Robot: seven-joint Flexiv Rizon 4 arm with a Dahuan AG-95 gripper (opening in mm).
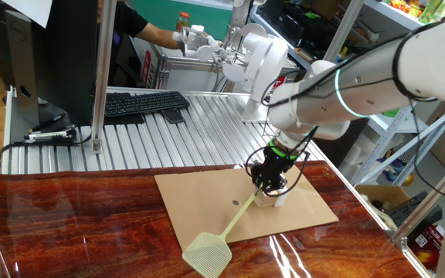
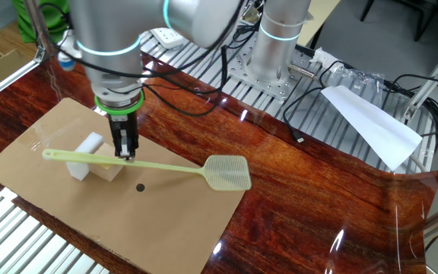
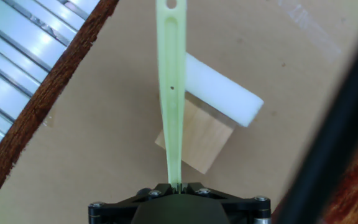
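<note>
A pale yellow-green fly swatter [image 2: 227, 173] has its handle in my gripper [image 2: 129, 158], whose fingers are shut on it. In the wrist view the handle [image 3: 172, 87] runs from the fingertips away to its holed end. It passes over a wooden block [image 3: 205, 137] and a white block [image 3: 222, 90], hiding part of both. The mesh head [image 1: 207, 255] reaches past the front edge of the cardboard sheet [image 1: 199, 197]. Whether the head touches anything below is hard to tell.
The sheet lies on a glossy reddish-brown wooden tabletop [image 1: 76, 224], wide and clear to the left in exterior view 1. Behind are a slatted metal surface [image 1: 199, 123] and a keyboard [image 1: 145, 103]. A dark round spot [image 2: 140, 187] marks the cardboard.
</note>
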